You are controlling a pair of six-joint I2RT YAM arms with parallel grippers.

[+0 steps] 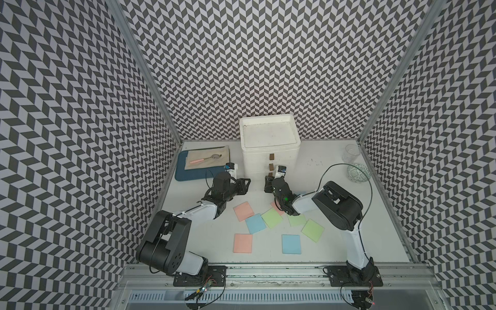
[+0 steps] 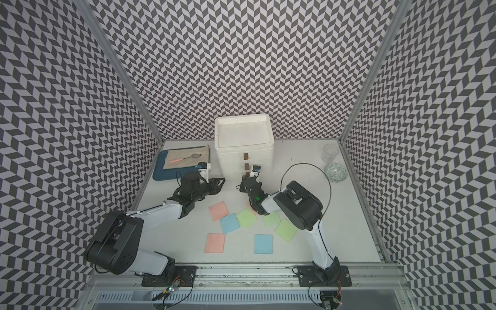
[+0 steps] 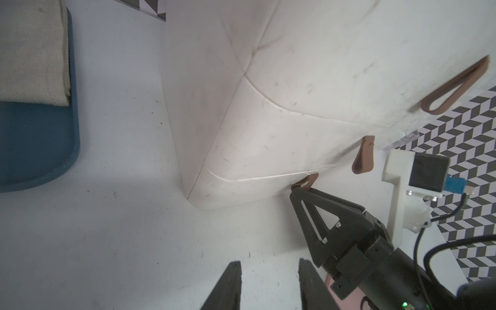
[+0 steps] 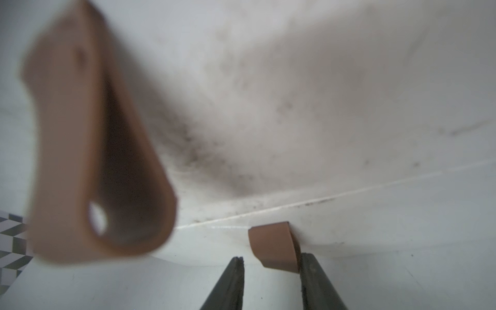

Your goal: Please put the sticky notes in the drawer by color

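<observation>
A white drawer cabinet [image 1: 258, 156] stands at the back middle, all drawers closed, a brown leather pull on each. Pink notes [image 1: 242, 243], blue notes [image 1: 291, 244] and green notes [image 1: 313, 230] lie scattered on the table; my right arm partly covers some. My right gripper is open at the lowest drawer: the bottom pull [image 4: 273, 245] shows between its fingertips, close to the right one. Whether it touches, I cannot tell. My left gripper is open and empty, in front of the cabinet's left side.
The middle pull [image 4: 103, 155] hangs close above my right gripper. On the left lies a blue tray [image 1: 183, 170] with a folded cloth [image 1: 199, 155] and a spoon. A glass [image 1: 350, 152] and a patterned bowl [image 1: 358, 173] stand at the far right.
</observation>
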